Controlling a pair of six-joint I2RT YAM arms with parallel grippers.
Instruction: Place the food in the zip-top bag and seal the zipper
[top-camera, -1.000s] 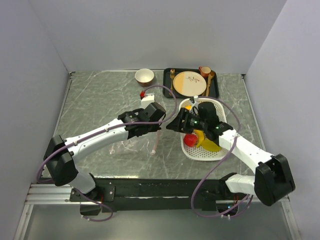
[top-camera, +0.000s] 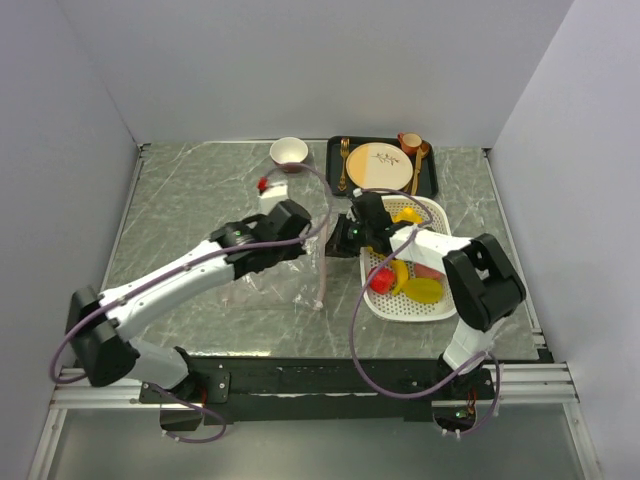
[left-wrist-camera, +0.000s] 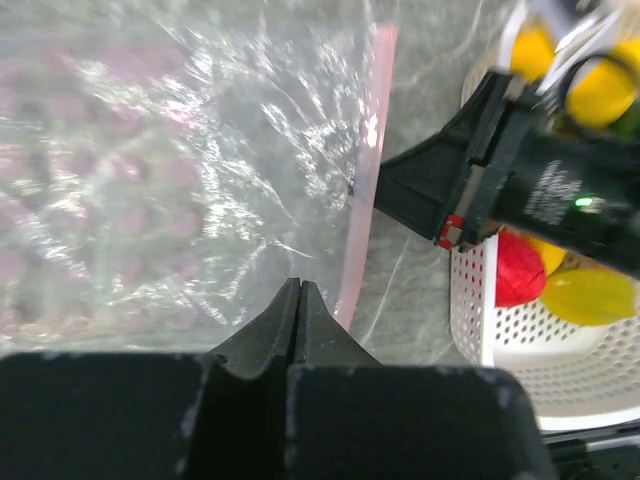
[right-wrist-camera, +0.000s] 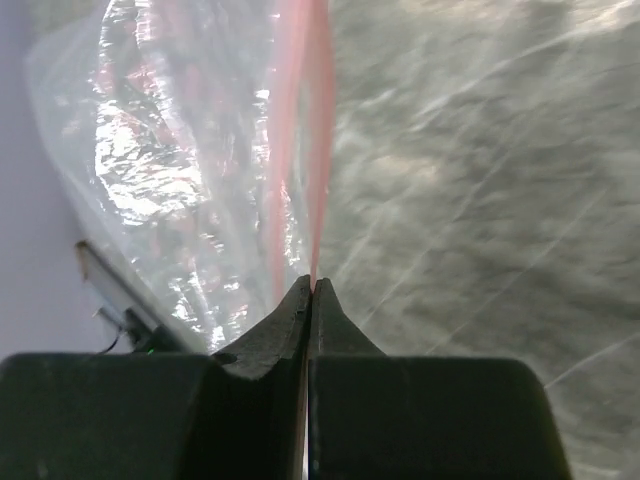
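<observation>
The clear zip top bag lies on the table, its pink zipper edge on the right side. My right gripper is shut on that edge; in the right wrist view the pink strip runs down into its fingertips. Over the bag, just left of the zipper edge, my left gripper is shut, with nothing visible between its fingers. Toy food sits in the white basket: a red piece, a yellow one and others, partly hidden by the right arm.
At the back stand a white bowl and a black tray with a plate, an orange cup and cutlery. The basket is close beneath the right arm. The table's left side is clear.
My right gripper has moved left from above the basket to the bag's edge and shut on it. The left gripper has shifted left. The zipper edge stands slightly farther right.
</observation>
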